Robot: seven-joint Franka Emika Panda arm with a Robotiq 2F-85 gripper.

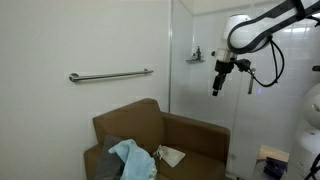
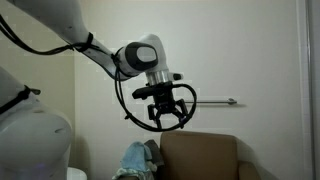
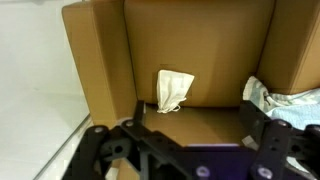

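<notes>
High above a brown sofa [image 1: 190,137] my gripper [image 1: 216,84] hangs at the right, well clear of it. In the wrist view the gripper is open, its two dark fingers set wide apart with nothing between them. A white crumpled cloth [image 3: 172,88] lies on the seat near the backrest, seen past the gap between the fingers. A light blue cloth [image 1: 136,160] is draped at the sofa's left end, partly over a dark grey cushion [image 1: 110,152]. The wrist view catches only part of that blue cloth [image 3: 306,110] at its right edge.
The sofa's armrest [image 3: 104,55] rises right of the white cloth. A metal rail [image 1: 110,75] runs along the wall. A dark box [image 1: 272,164] stands near the arm's base. Open air surrounds the gripper.
</notes>
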